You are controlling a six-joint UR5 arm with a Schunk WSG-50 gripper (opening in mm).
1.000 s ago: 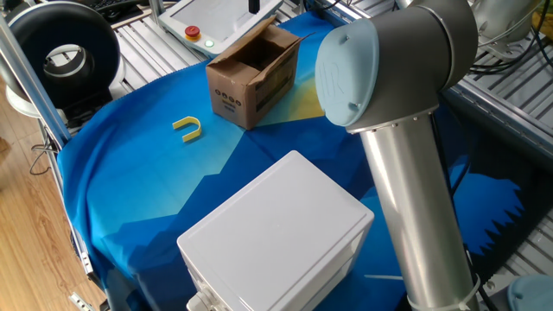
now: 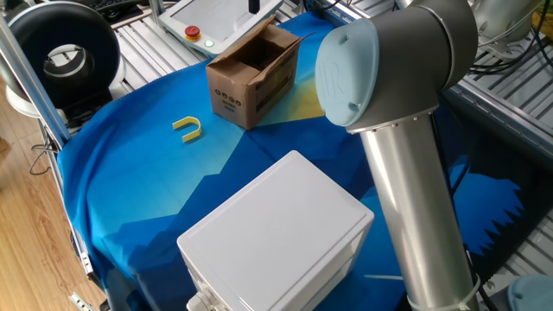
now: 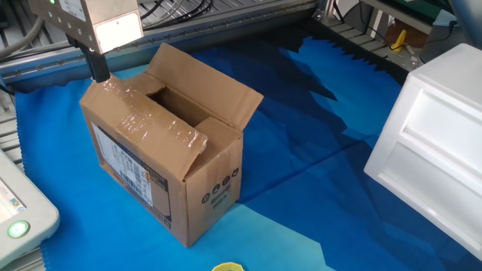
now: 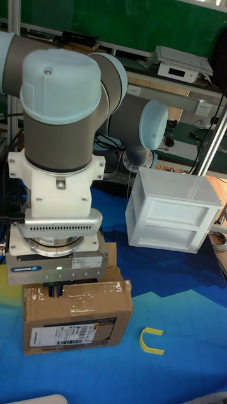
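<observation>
An open cardboard box (image 3: 215,181) stands upright on the blue cloth, its flaps partly raised and its inside dark. My gripper (image 4: 53,290) points down at the taped flap of the box. In exterior view 2 its dark fingers (image 3: 98,68) overlap the corner of the taped flap (image 3: 143,120); whether they touch it is unclear. Their gap cannot be made out, and no object shows held. A yellow U-shaped piece (image 2: 187,130) lies on the cloth beside the box. The white drawer unit (image 2: 276,233) stands farther off, its drawers (image 4: 174,225) looking shut.
A tablet-like controller with a red stop button (image 2: 192,33) lies at the cloth's edge near the box. My forearm (image 2: 419,207) rises beside the drawer unit. Bare cloth (image 2: 130,173) spreads around the yellow piece.
</observation>
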